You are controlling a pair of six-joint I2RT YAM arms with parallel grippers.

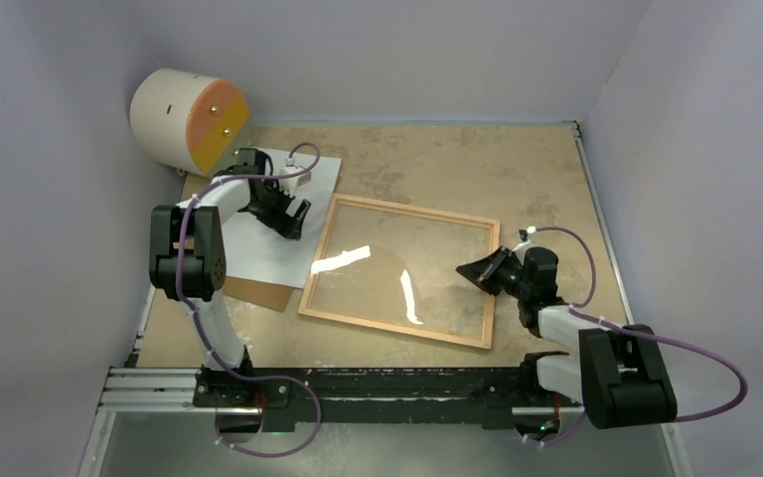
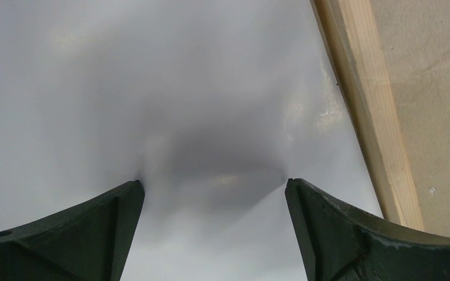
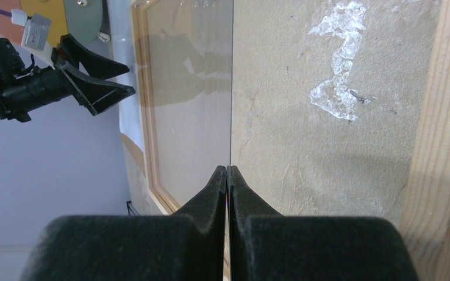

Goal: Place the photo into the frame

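Note:
A wooden frame (image 1: 397, 211) lies flat in the middle of the table. Over its opening is a clear sheet (image 3: 193, 111) with bright glare strips; its near edge runs into the fingertips of my right gripper, which is shut on it inside the frame's right bar (image 3: 436, 146). To the left of the frame rests a blank white sheet (image 1: 263, 248), probably the photo, partly covered by my left arm. Above that sheet, my left gripper stands open with nothing between its fingers.
Brown board (image 1: 258, 292) sticks out under the white sheet's lower edge. A white and orange drum (image 1: 184, 119) stands at the back left. Bare table (image 1: 527, 174) is free behind and to the right of the frame.

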